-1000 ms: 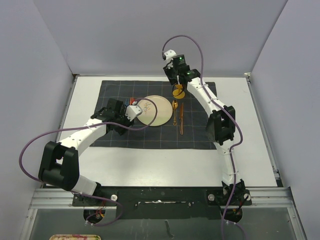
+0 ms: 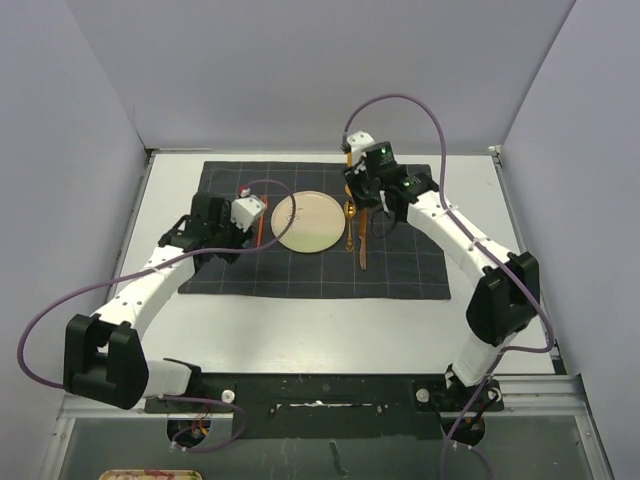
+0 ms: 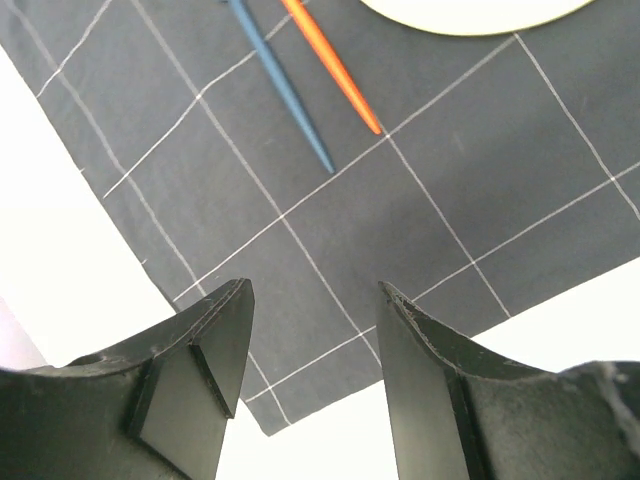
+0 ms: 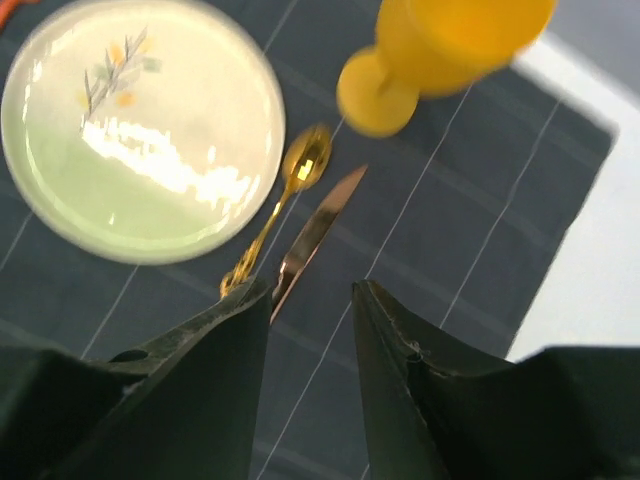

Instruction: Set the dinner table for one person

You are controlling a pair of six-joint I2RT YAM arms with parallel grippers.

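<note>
The pale plate (image 2: 318, 222), with a small flower print (image 4: 115, 80), lies mid-placemat (image 2: 330, 288). To its left are an orange-red utensil (image 3: 335, 70) and a blue one (image 3: 285, 95), roughly side by side; their far ends are cut off in the left wrist view. A gold spoon (image 4: 265, 230) and a copper-coloured knife (image 4: 315, 235) lie right of the plate. Beyond them the yellow goblet (image 4: 440, 50) stands upright. My left gripper is open above the mat's near left part, empty. Apart from the goblet, my right gripper hangs open above the knife side, holding nothing.
White table (image 2: 300, 335) borders the mat, free in front and at the right. A patterned thing with a gold-coloured rim (image 2: 150, 474) shows at the bottom edge. Grey walls close off the back and sides.
My left arm has drawn back leftward, off the utensils beside the plate. The right arm has swung right and nearer, away from behind the goblet. Plate, spoon and knife have stayed put.
</note>
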